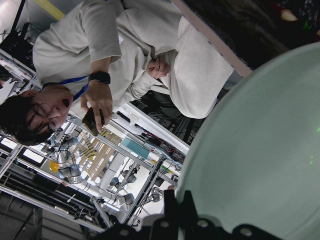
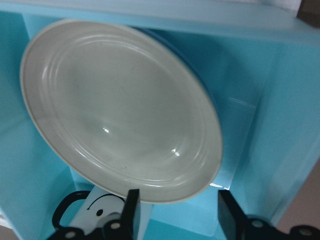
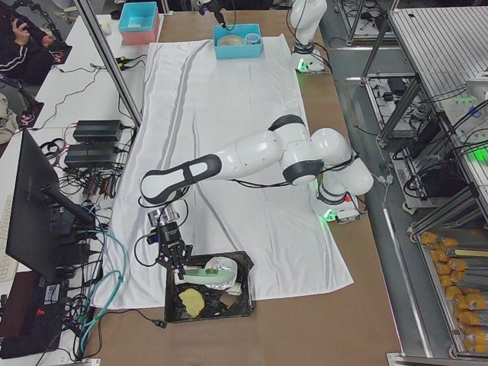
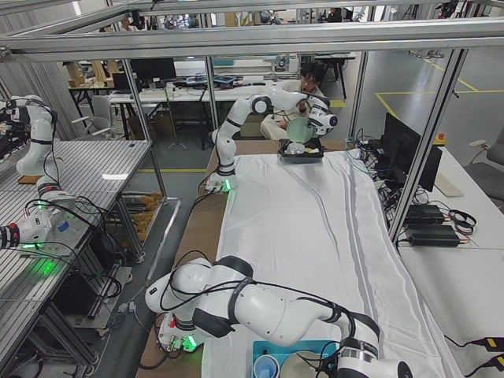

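A pale green plate [image 3: 200,276] [image 4: 299,131] [image 1: 255,150] is tilted up over the black tray [image 3: 172,303] [image 4: 299,158], my left gripper [image 3: 179,268] shut on its rim. A yellow piece [image 3: 192,302] and a foil-like round item [image 3: 223,268] are in the tray. At the far end, my right gripper stands open over a light blue bin [image 3: 237,50] [image 2: 270,125], which holds a cream oval plate [image 2: 120,110] and a cup with a printed face [image 2: 95,215].
A white cloth [image 3: 229,114] covers the table, clear between the bins. A monitor [image 3: 30,213], cables and power bricks line one side. A person [image 4: 283,126] with a phone sits just past the tray.
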